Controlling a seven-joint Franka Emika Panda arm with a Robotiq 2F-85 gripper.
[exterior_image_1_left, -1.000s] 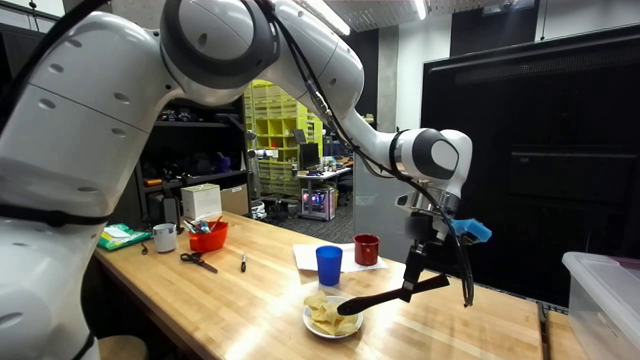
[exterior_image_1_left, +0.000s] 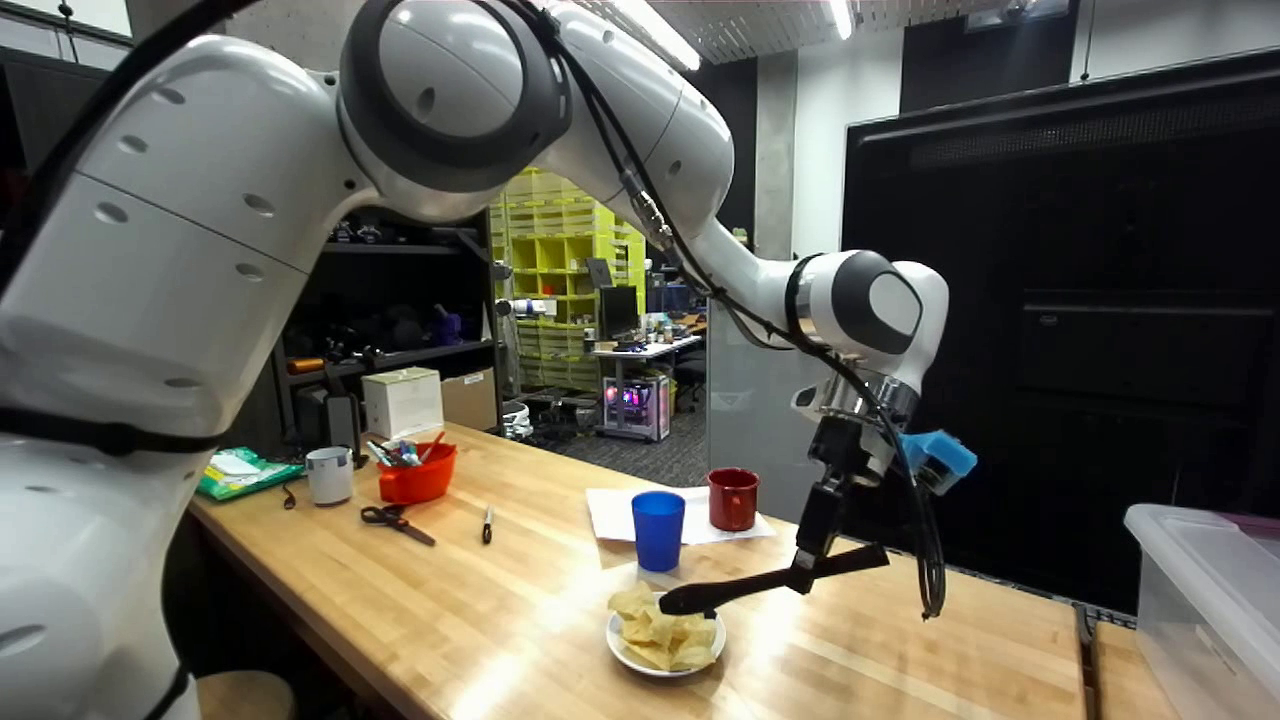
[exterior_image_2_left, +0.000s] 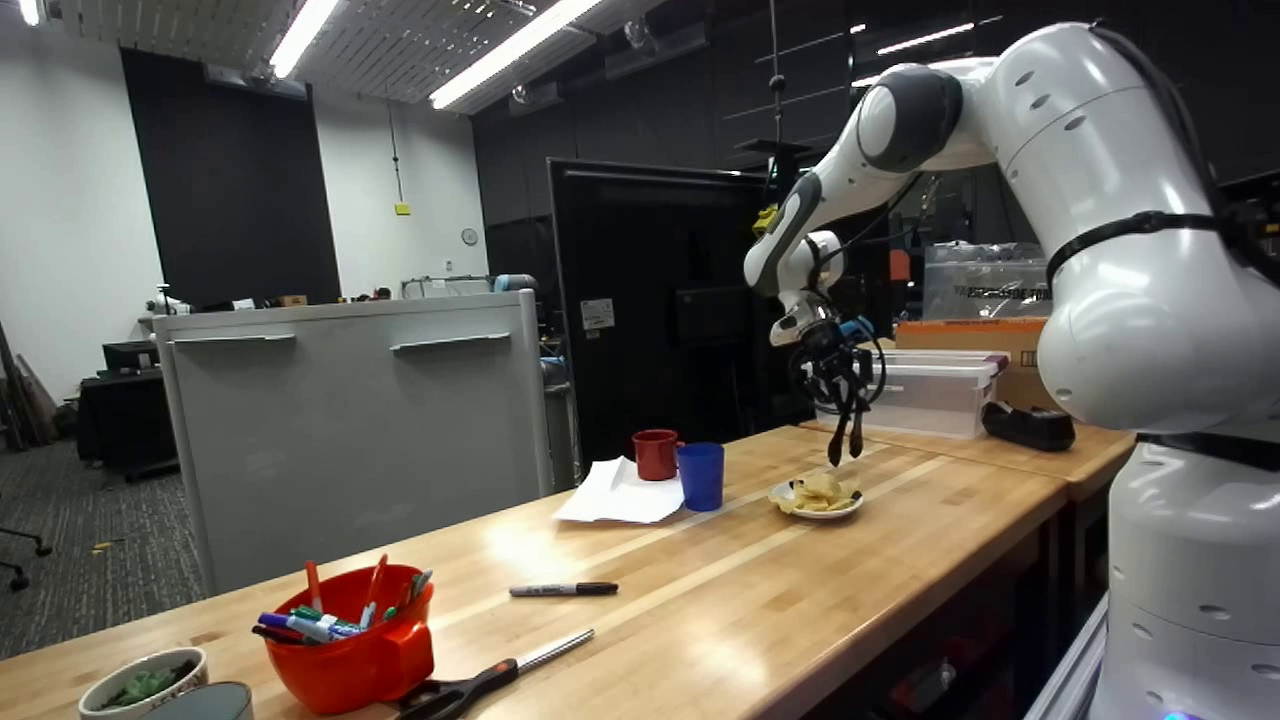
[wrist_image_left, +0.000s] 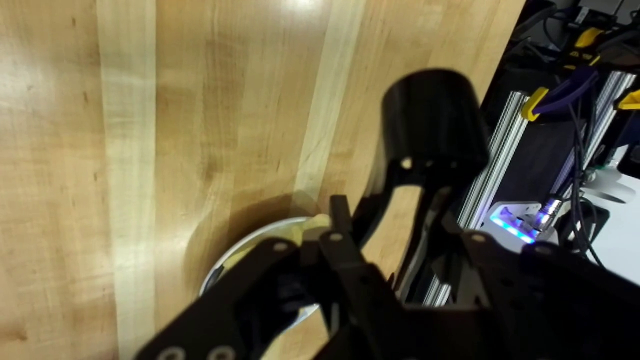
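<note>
In exterior view 1, my gripper (exterior_image_1_left: 803, 576) is shut on a long black utensil (exterior_image_1_left: 738, 589) that looks like a pair of tongs. The rounded left end of this utensil is over the right part of a small white plate (exterior_image_1_left: 649, 670) heaped with yellow chips (exterior_image_1_left: 657, 634); whether it touches them I cannot tell. Seen from exterior view 2, the utensil (exterior_image_2_left: 836, 449) points down behind the chips (exterior_image_2_left: 821, 488). The wrist view has its wide curved black end (wrist_image_left: 435, 120) to the right, while my dark fingers cover much of the plate (wrist_image_left: 243, 241).
Beyond the plate stand a blue cup (exterior_image_1_left: 657, 530) and a red mug (exterior_image_1_left: 732, 499), with white paper (exterior_image_1_left: 612, 514) under the mug. A marker (exterior_image_2_left: 564, 589), scissors (exterior_image_2_left: 492, 679) and a red pen holder (exterior_image_2_left: 355, 654) lie farther off. Bare tabletop surrounds the plate.
My gripper has moved a little left with the black utensil, whose left end now reaches farther over the chips. The plate and cups have not moved.
</note>
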